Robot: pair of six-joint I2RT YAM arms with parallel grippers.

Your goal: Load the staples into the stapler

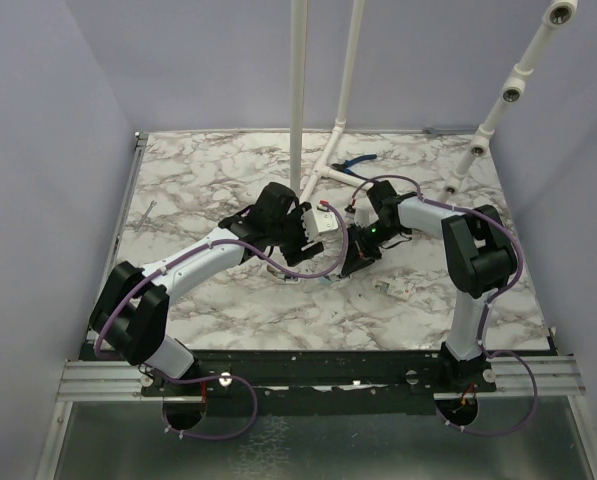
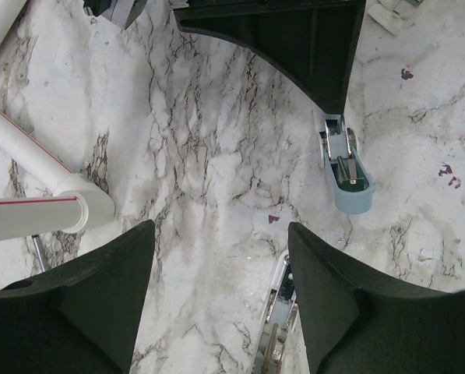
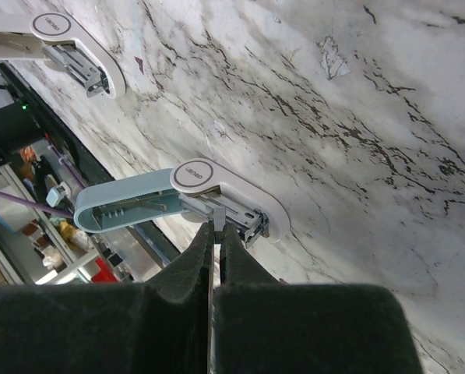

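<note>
A light blue stapler (image 3: pixel 131 204) with a white cap lies opened in the right wrist view, its metal channel (image 3: pixel 236 216) exposed. My right gripper is shut, its fingertips at that channel; a small grey piece is held between them. From the left wrist view, the blue stapler (image 2: pixel 353 199) shows partly hidden under the black right fingers (image 2: pixel 294 39). My left gripper stands open above the table, nothing between its fingers. Partly behind its right-hand finger lies another opened stapler (image 2: pixel 275 323). I cannot make out loose staples.
A white stapler (image 3: pixel 68 43) lies at the upper left of the right wrist view. In the top view, blue-handled pliers (image 1: pixel 356 161) lie at the back beside white pipes (image 1: pixel 323 165). A pale object (image 1: pixel 395 290) sits right of the grippers. The marble table's front is mostly clear.
</note>
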